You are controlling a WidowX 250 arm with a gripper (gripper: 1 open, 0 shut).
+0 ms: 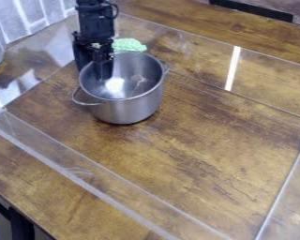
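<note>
A steel pot [127, 105] with two side handles stands on the wooden table. The black gripper [97, 60] hangs down at the pot's back-left rim, partly over its inside. Its fingers are dark and small in the view, and I cannot tell whether they are open or shut, or on the rim. A pale green crumpled cloth lies just behind the pot.
The wooden table [209, 141] is clear to the right and in front. Clear plastic sheets or strips run along its edges. A white, bright area fills the back left corner.
</note>
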